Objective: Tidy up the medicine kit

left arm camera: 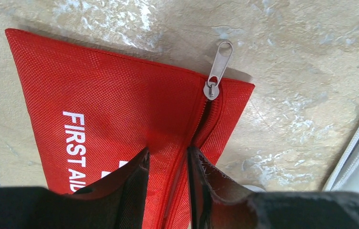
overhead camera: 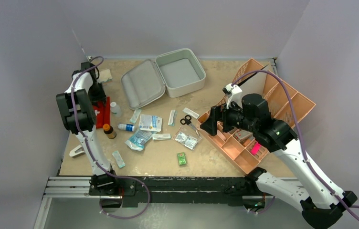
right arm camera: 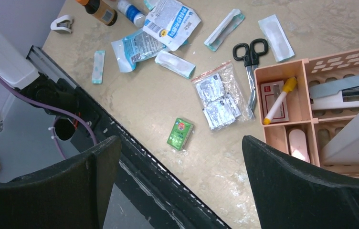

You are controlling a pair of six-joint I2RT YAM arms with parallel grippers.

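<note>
A red first aid pouch [overhead camera: 103, 114] lies at the left of the table, its zipper [left arm camera: 212, 89] partly open at the right edge. My left gripper is low over the pouch, part open, its fingertips at the fabric by the zipper; whether they touch is unclear. My right gripper stands open above the table near the orange organizer [right arm camera: 282, 71], with nothing between its fingers. The grey case [overhead camera: 182, 74] lies open at the back. Bottles [overhead camera: 109, 131], packets [overhead camera: 150, 122], scissors [right arm camera: 249, 59] and a small green box [right arm camera: 180, 133] lie loose in the middle.
A white clip-like item [right arm camera: 62, 24] lies at the left front. The organizer fills the right side. Some bare tabletop is at the front middle, around the green box.
</note>
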